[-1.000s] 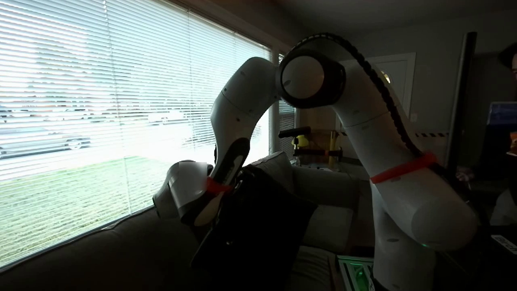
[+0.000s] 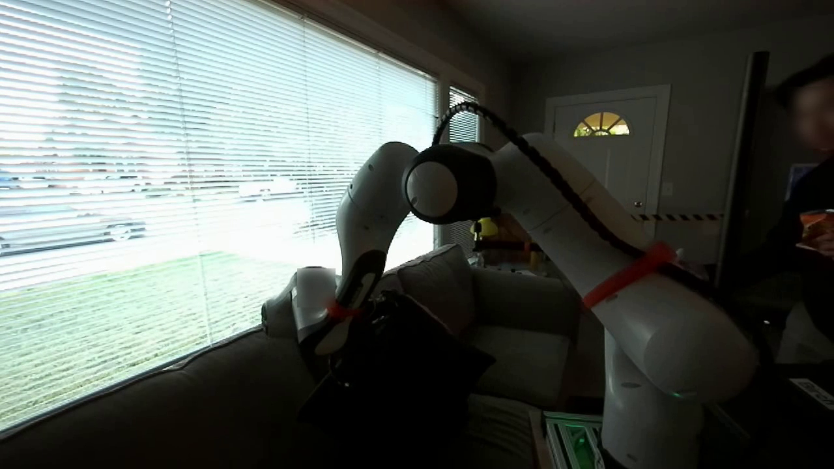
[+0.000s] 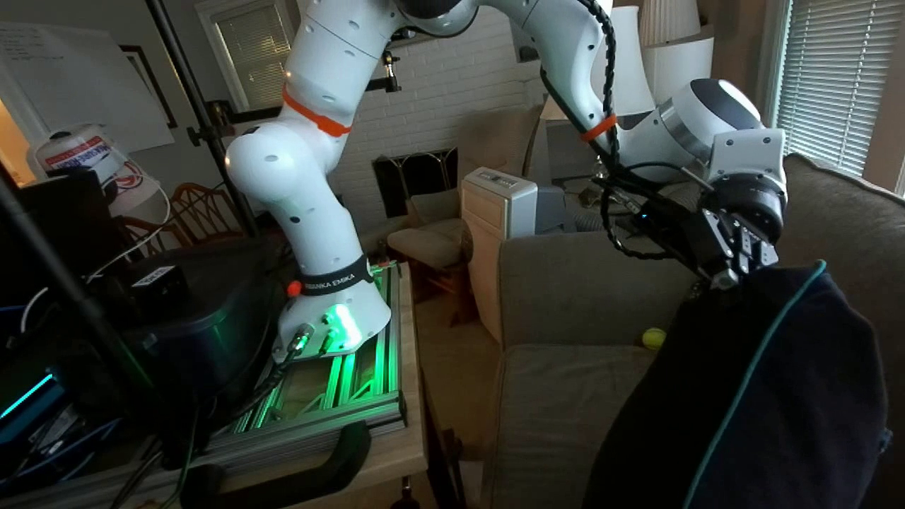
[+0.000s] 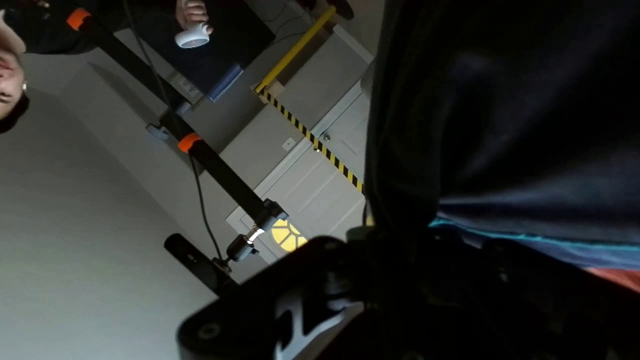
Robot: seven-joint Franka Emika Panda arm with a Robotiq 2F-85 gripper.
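Observation:
A dark pillow [image 3: 789, 382] with teal piping hangs over the couch in exterior view 2, its upper edge at my gripper [image 3: 730, 276]. The gripper is shut on that edge, and the cloth bunches at the fingers. In exterior view 1 the pillow [image 2: 414, 375] is a black shape beside the arm's wrist, tilted, with the gripper lost in shadow. The wrist view has the pillow [image 4: 522, 120] filling the right side, pulled into folds towards the dark gripper; its fingertips are hard to make out there. Whether the pillow's lower end touches the couch cannot be told.
A grey couch [image 3: 564, 407] runs below and behind the pillow, with a yellow ball [image 3: 653, 338] on its seat. The blinds-covered window [image 2: 195, 156] lies close behind the arm. A person [image 2: 813, 156] stands at the right. The couch seat beside the pillow is largely clear.
The arm's elbow has dropped and shifted left, towards the window. The pillow has moved slightly left, its outline changed, still at the gripper. The person at right has come further into view.

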